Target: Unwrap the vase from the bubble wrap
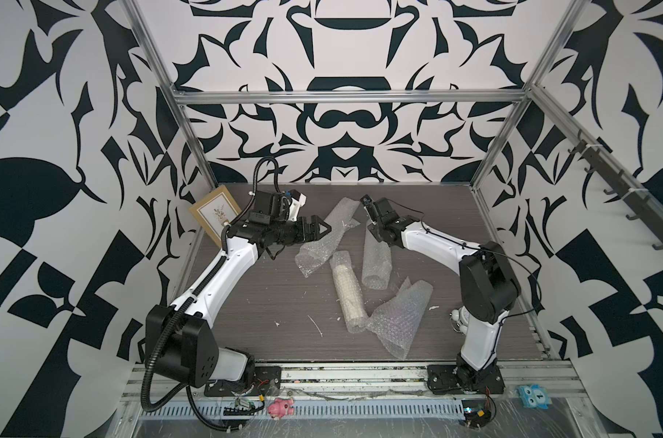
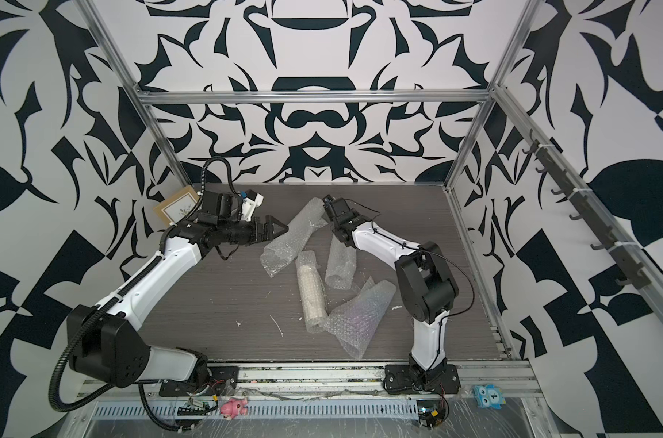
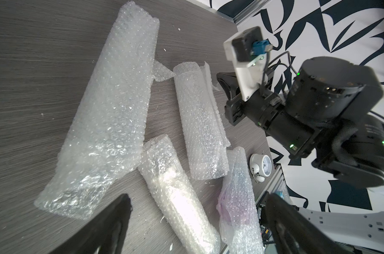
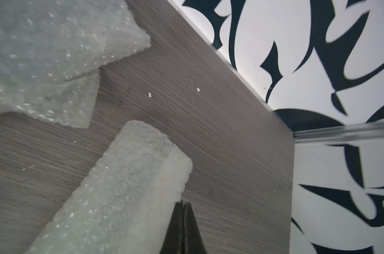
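Several bubble-wrapped bundles lie on the dark table; which one holds the vase I cannot tell. A short roll (image 3: 200, 122) sits right of the large bundle (image 3: 111, 114), which has a small loose flap (image 3: 161, 72) at its side. My right gripper is shut with nothing between its fingers, over the right side of the short roll (image 4: 120, 190); the wrap's edge is outside them. My left gripper (image 1: 322, 228) stands open and empty by the large bundle. Nearer the front are a pale-filled roll (image 1: 348, 292) and a purplish bundle (image 1: 402, 317).
A framed picture (image 1: 218, 213) leans at the left wall. Behind the right arm is a small white clock (image 3: 261, 165). Small scraps dot the table, whose front left is clear.
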